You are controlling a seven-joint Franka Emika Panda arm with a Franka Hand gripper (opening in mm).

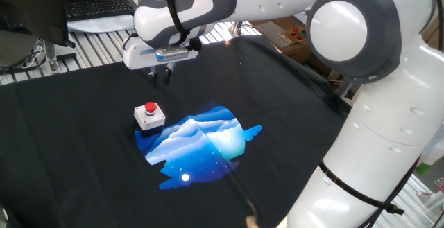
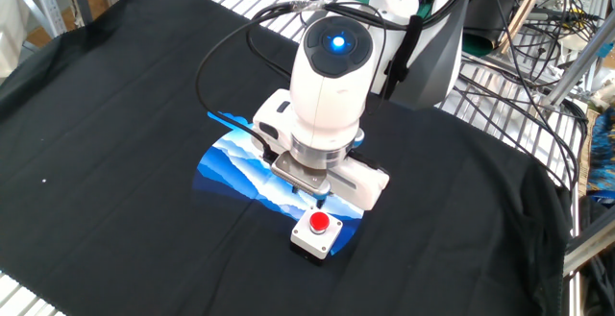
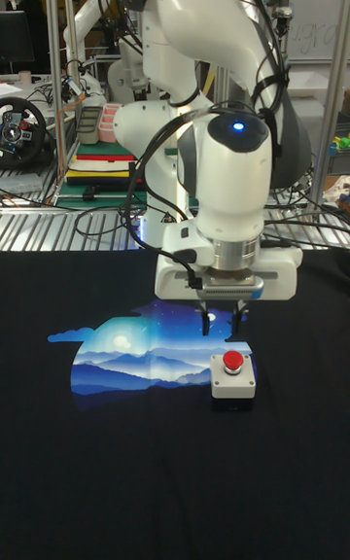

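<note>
A white box with a red push button (image 1: 150,116) stands upright on the black cloth. It touches the edge of a blue mountain picture (image 1: 201,145) that lies flat or is cast there. Above and behind the button, my gripper (image 1: 160,81) hangs with its fingers apart and nothing between them. From the front, in exterior view 3, the open gripper (image 3: 223,330) points down over the far side of the button box (image 3: 233,377), clear of it. In exterior view 2 the hand mostly covers the fingers, and the red button (image 2: 319,223) shows just in front.
Black cloth (image 1: 76,145) lies bare around the button and picture. A monitor (image 1: 31,13) and keyboard (image 1: 100,8) stand beyond the cloth. Metal rollers (image 2: 509,114) border it, with loose cables near the arm's base.
</note>
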